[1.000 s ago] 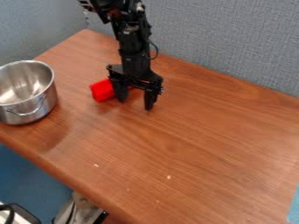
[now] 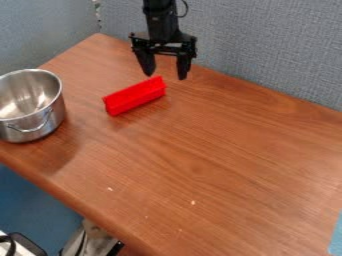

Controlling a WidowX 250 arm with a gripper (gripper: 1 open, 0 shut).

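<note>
A red block point(image 2: 135, 96) lies on the wooden table toward the left, a little right of a steel pot point(image 2: 30, 105). The black gripper point(image 2: 166, 62) hangs at the top centre, above and behind the block, its two fingers spread apart with nothing between them.
The table point(image 2: 214, 170) is bare on the right and in front. Grey padded walls stand along the back and left. Cables and some hardware show at the lower left, off the table's edge.
The gripper has moved up and back, away from the red block, which is now fully in view. The pot has not moved.
</note>
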